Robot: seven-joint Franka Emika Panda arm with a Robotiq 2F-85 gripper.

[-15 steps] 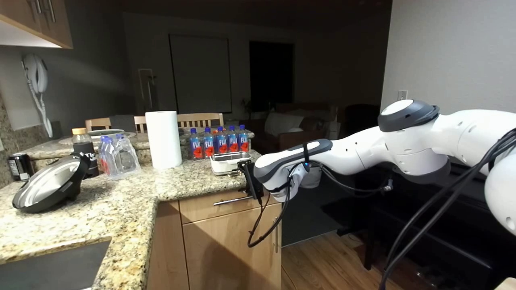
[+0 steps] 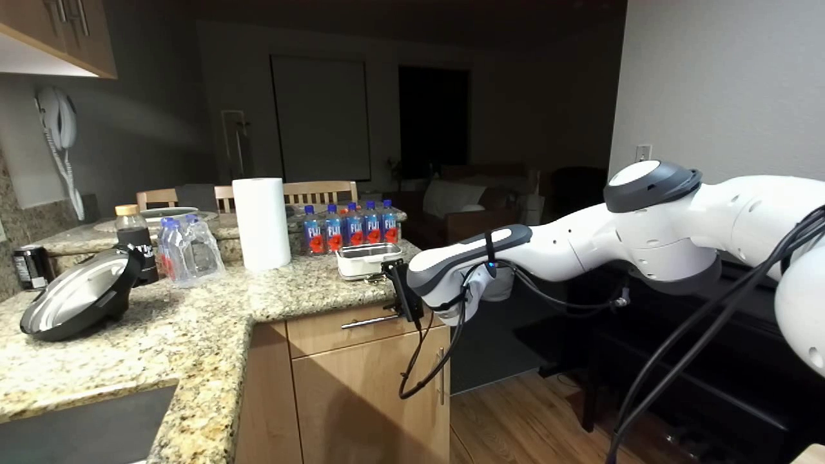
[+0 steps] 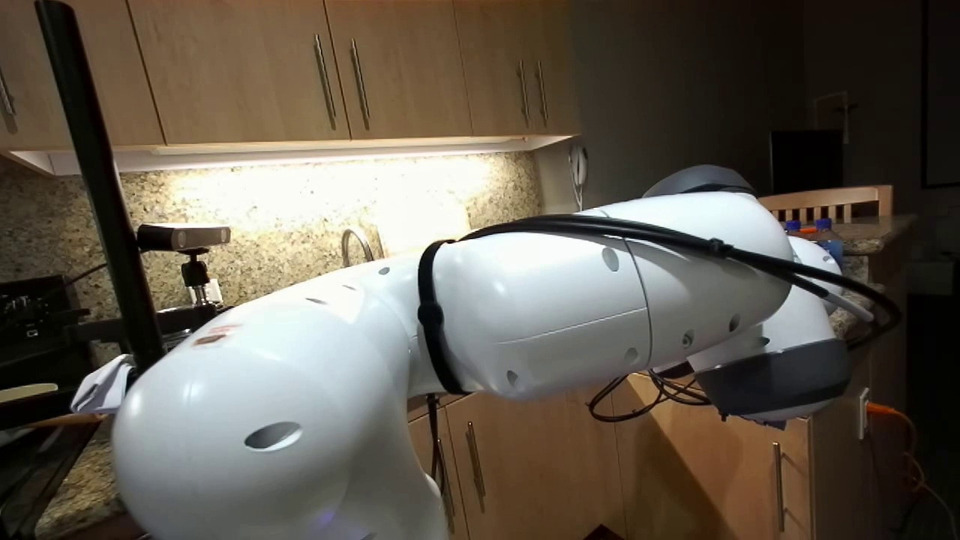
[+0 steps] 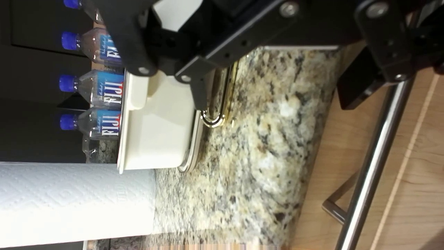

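My gripper stands open at the counter's front edge, nothing between its fingers. In the wrist view one finger (image 4: pixel 199 93) is over the countertop, close to a metal loop (image 4: pixel 214 121) and the white container (image 4: pixel 160 133). The other finger (image 4: pixel 357 85) overlaps the wooden drawer front, near the upper end of its metal bar handle (image 4: pixel 368 166); whether it touches cannot be made out. In exterior view 1 the gripper (image 2: pixel 385 294) is just right of the drawer handle (image 2: pixel 369 320), below the white container (image 2: pixel 359 265). The drawer (image 2: pixel 329 332) looks closed. Exterior view 2 hides the gripper behind the arm.
Several Fiji water bottles (image 2: pixel 354 227) line up behind the container. A paper towel roll (image 2: pixel 261 224) stands to its left. Farther left are a black-rimmed lid (image 2: pixel 81 294), a dark bottle (image 2: pixel 135 240) and plastic-wrapped bottles (image 2: pixel 189 251). Bare countertop (image 2: pixel 286 298) lies before the roll.
The wrist end of the arm has shifted very slightly to the right, and the hanging cable with it. Counter objects and drawer look unmoved.
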